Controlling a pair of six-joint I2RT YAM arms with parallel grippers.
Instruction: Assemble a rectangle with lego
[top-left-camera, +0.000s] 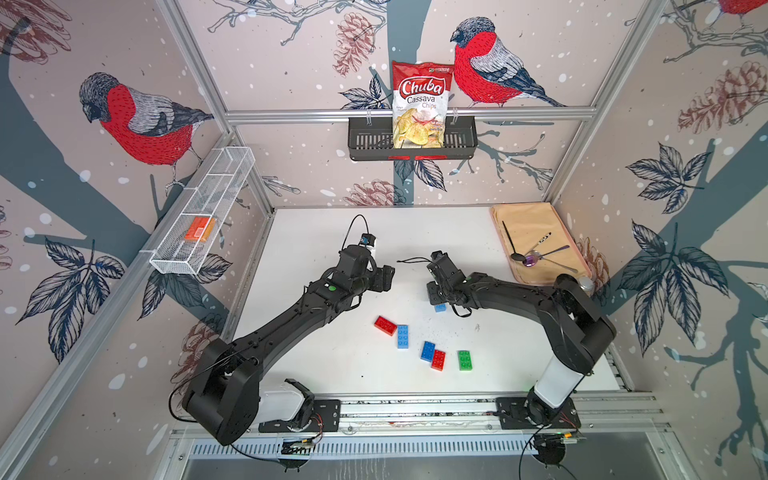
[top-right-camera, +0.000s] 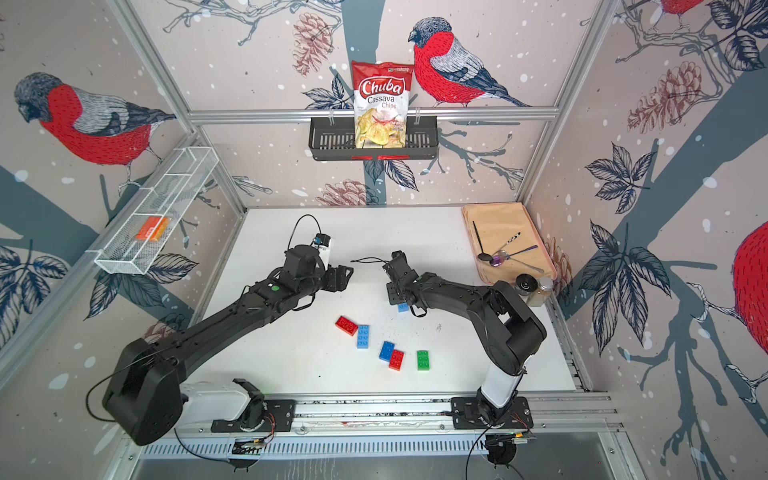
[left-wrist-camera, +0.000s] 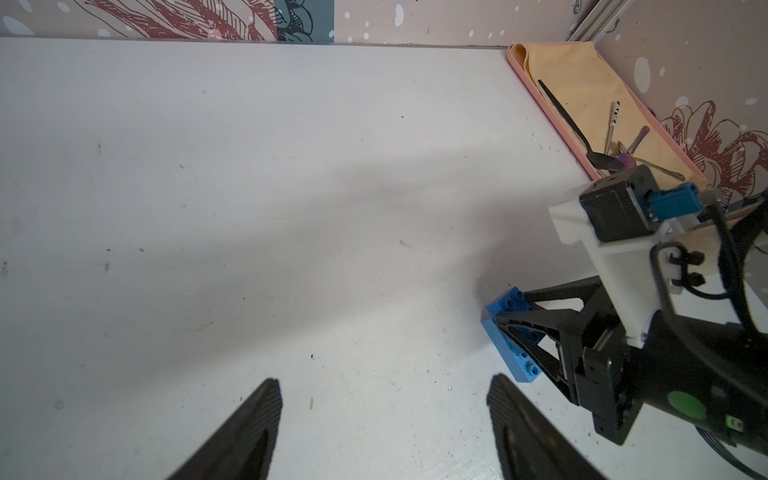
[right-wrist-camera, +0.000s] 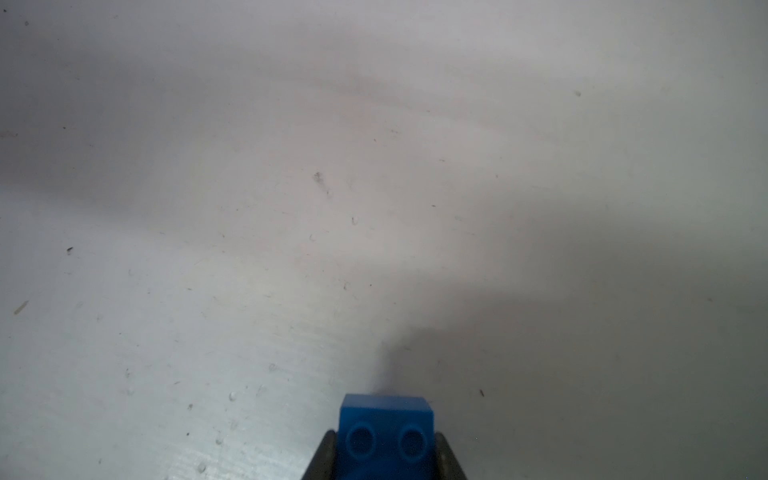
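Note:
My right gripper is shut on a blue brick low over or on the middle of the table; its fingers grip it across the width in the left wrist view. My left gripper stands open and empty, to the left of it. In the front middle lie a red brick (top-left-camera: 385, 325), a light blue brick (top-left-camera: 402, 337), a darker blue brick (top-left-camera: 428, 349) touching another red brick (top-left-camera: 438, 361), and a green brick (top-left-camera: 465, 360).
An orange mat (top-right-camera: 488, 224) with cutlery covers the back right, with jars (top-right-camera: 541, 292) in front of it. A white wire basket (top-left-camera: 200, 204) hangs on the left wall. The back middle of the table is clear.

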